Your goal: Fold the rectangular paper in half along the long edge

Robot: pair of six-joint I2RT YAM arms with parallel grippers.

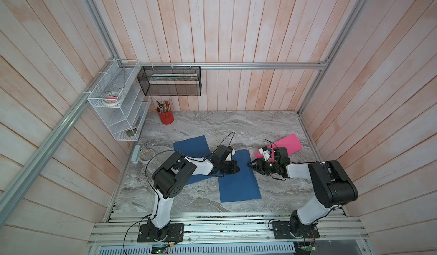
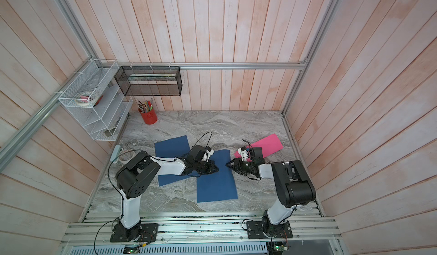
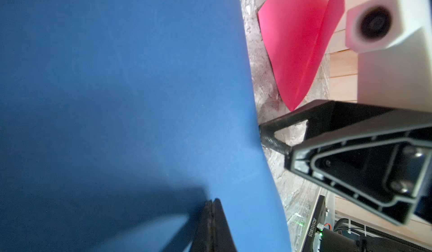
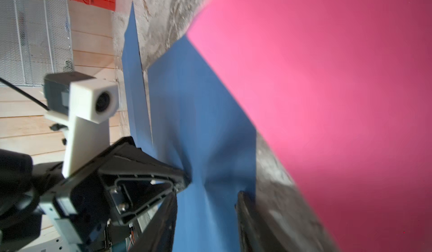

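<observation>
The dark blue paper (image 1: 240, 186) lies unfolded in front of both arms, its near end slightly askew. My left gripper (image 1: 236, 166) is shut on top of it; in the left wrist view its closed fingertips (image 3: 211, 211) rest on or just over the blue surface, nothing showing between them. At the paper's right edge, my right gripper (image 1: 251, 163) stands open. The right wrist view has its two fingers (image 4: 164, 220) apart, with blue paper in the gap and a small buckle in the sheet near them.
A second blue sheet (image 1: 193, 145) lies under the left arm. A pink folded sheet (image 1: 291, 142) lies behind the right gripper. The red pen cup (image 1: 166, 115), white rack (image 1: 119, 102) and wire basket (image 1: 170, 89) stand at the back left. Marble near the front is clear.
</observation>
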